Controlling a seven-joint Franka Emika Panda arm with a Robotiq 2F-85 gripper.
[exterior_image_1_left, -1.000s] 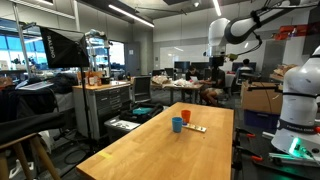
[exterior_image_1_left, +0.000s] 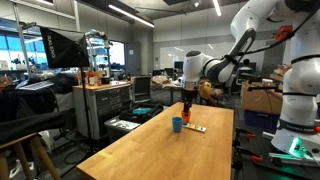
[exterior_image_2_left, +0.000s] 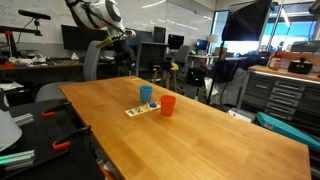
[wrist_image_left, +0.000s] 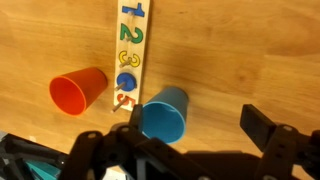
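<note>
In the wrist view my gripper is open above the wooden table, with its dark fingers set well apart. A blue cup (wrist_image_left: 167, 113) stands below, partly covered by the left finger. Further left is an orange-red cup (wrist_image_left: 80, 91), its open mouth visible. A wooden number strip (wrist_image_left: 130, 57) lies beside the cups, with small pegs and coloured numerals. Exterior view 1 has my arm reaching over the blue cup (exterior_image_1_left: 177, 125), the red cup (exterior_image_1_left: 186, 115) and the strip (exterior_image_1_left: 196, 127).
Bare tabletop (exterior_image_1_left: 145, 153) stretches toward the camera in exterior view 1. A teal bin (exterior_image_2_left: 287, 130) sits beyond the table in exterior view 2. Office chairs, cabinets and a black light stand are in the background.
My arm has come down and leftward in exterior view 1, from high above the table's right side to just over the cups. Cups and strip look unmoved.
</note>
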